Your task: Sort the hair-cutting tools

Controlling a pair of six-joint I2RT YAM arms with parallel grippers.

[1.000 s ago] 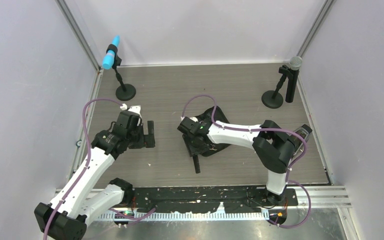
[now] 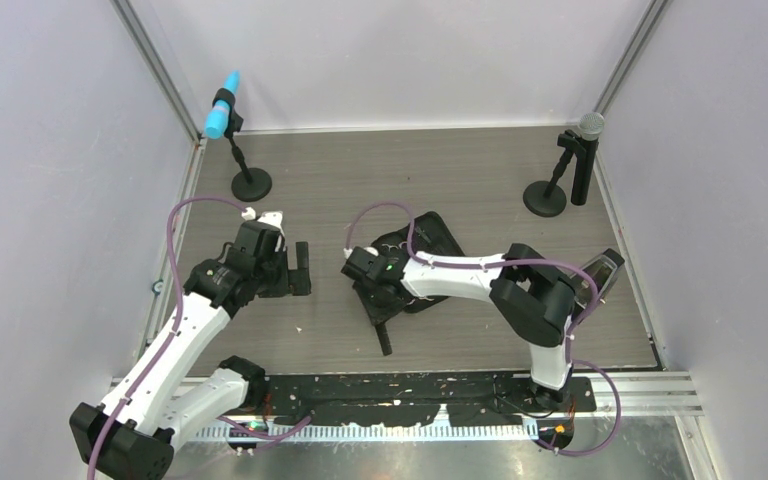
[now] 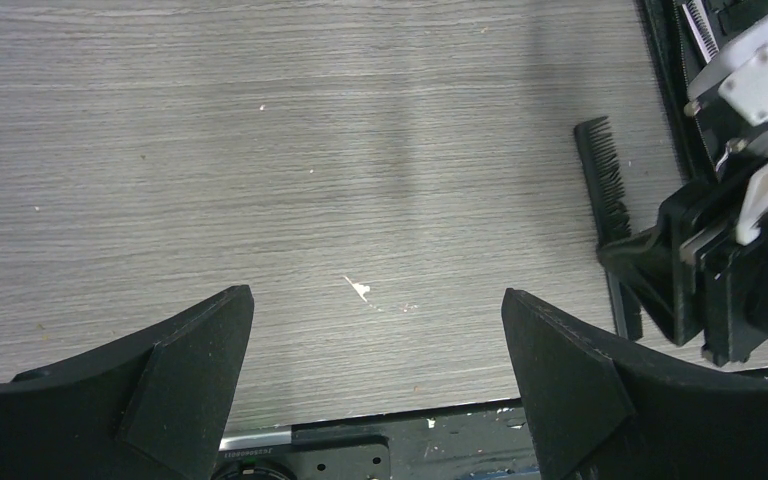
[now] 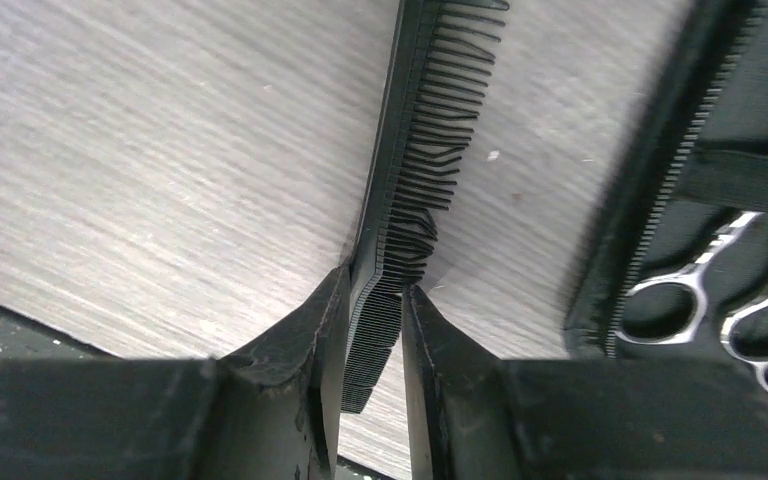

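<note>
A black comb (image 4: pixel 412 110) lies on the table, with my right gripper down over it, its fingertips at the lower part of the comb, open with a narrow gap. The left wrist view also shows the comb (image 3: pixel 602 175), left of the black zip case (image 3: pixel 670 60). In the right wrist view that case (image 4: pixel 625 230) holds silver scissors (image 4: pixel 690 280) in straps. My left gripper (image 2: pixel 300 268) hangs open over bare table at the left, nothing between its fingers.
Two stands stand at the back corners, one with a blue cylinder (image 2: pixel 218 112), the other with a microphone (image 2: pixel 584 165). The table's middle back and left middle are clear. The front edge (image 2: pixel 400 372) is close below the comb.
My right gripper has moved leftward and a little toward the front, and the comb has shifted left with it. The left arm has not moved.
</note>
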